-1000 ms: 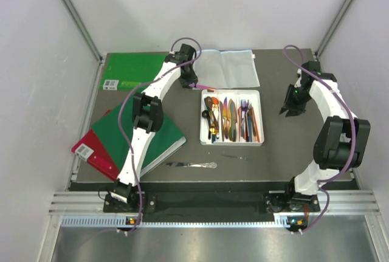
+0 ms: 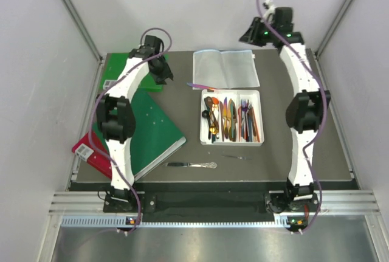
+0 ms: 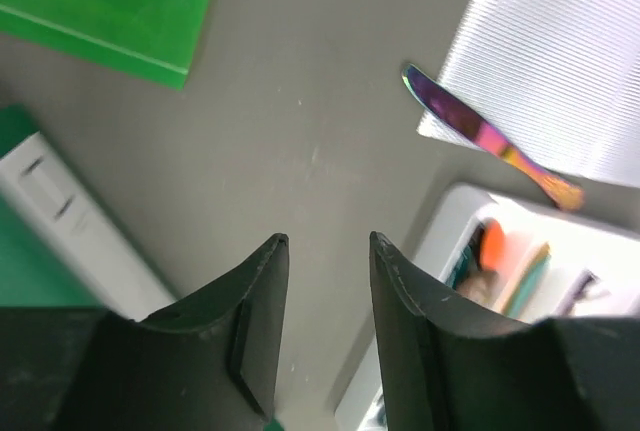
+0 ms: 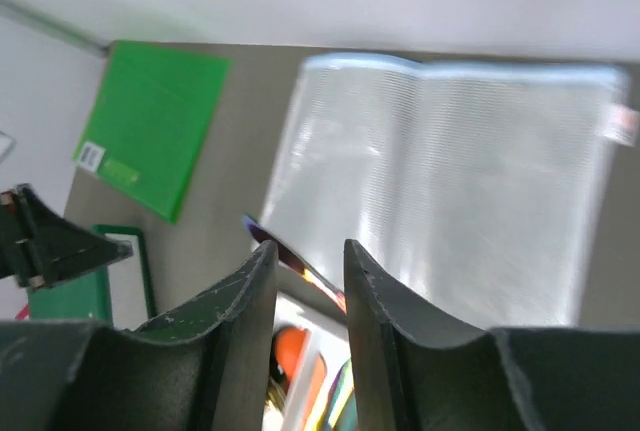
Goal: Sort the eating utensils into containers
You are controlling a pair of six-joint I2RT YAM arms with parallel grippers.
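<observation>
A rainbow-coloured knife (image 2: 201,86) lies on the table between the white tray (image 2: 231,144) and the clear pouch, its handle end close to the tray's back rim. The tray holds several knives, forks and spoons in its compartments. My left gripper is open and empty, left of the rainbow knife (image 3: 470,123). High over the back right is my right gripper, also open, with nothing held; the knife shows beyond its fingers. In front of the tray lie a silver ornate knife (image 2: 192,165) and a small thin silver utensil (image 2: 234,157).
A clear pouch (image 2: 225,69) lies flat behind the tray. Green (image 2: 115,67), dark green (image 2: 148,127) and red (image 2: 91,155) folders cover the left side. Bare table shows right of the tray and between folders and tray.
My left gripper has moved left, off the rainbow knife, which stays on the table. The right gripper has swung up and leftward toward the back.
</observation>
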